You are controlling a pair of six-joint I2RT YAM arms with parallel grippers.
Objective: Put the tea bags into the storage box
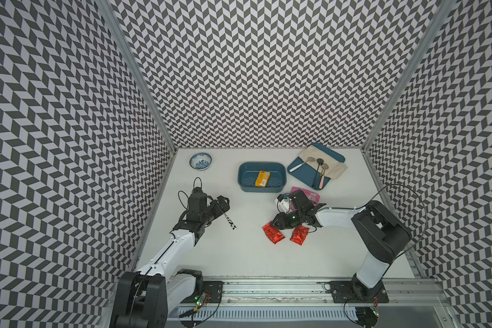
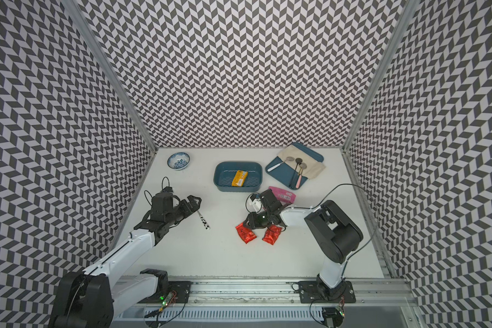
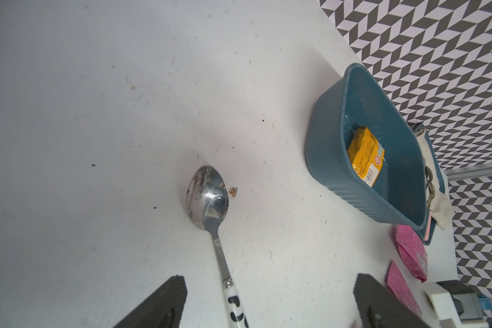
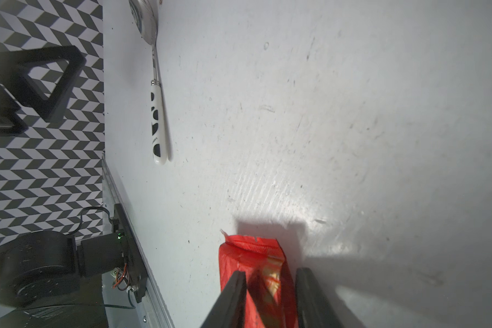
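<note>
The blue storage box (image 1: 246, 187) stands at the back centre with a yellow packet (image 1: 263, 178) inside. Two red tea bags lie on the front half of the table, the left one (image 1: 274, 234) and the right one (image 1: 299, 236). My right gripper is low over the left red bag; its fingers (image 4: 307, 289) are parted with part of the bag seen between them. One finger overlaps the bag in view, so contact is unclear. A pink packet (image 2: 282, 194) lies behind the right gripper. My left gripper stands open and empty at the left.
A spoon (image 3: 207, 199) with a patterned handle lies below the left gripper. A blue-and-white bowl (image 1: 200, 160) sits at the back left. Utensils rest on a cloth and blue mat (image 1: 333, 154) at the back right. Bare table lies between the arms.
</note>
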